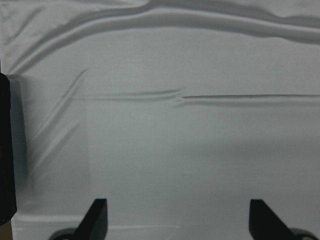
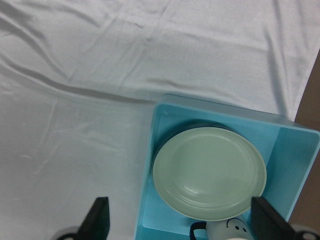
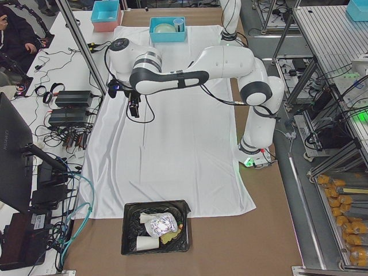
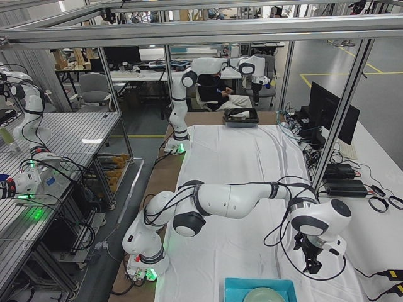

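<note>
My left gripper (image 3: 134, 109) hangs over the left side of the white cloth (image 3: 161, 161); in the left wrist view its open fingers (image 1: 92, 220) have only cloth below. My right gripper (image 4: 312, 258) is open, high above the cloth by the blue bin (image 2: 150, 200). That bin holds a pale green plate (image 2: 210, 170) and a cup with a smiley face (image 2: 230, 230), partly hidden by a finger.
A black-lined bin (image 3: 126, 227) at the opposite end holds a crumpled foil piece, a white cup and other scraps. A monitor (image 3: 14, 155), cables and boxes crowd one side. The middle of the cloth is clear.
</note>
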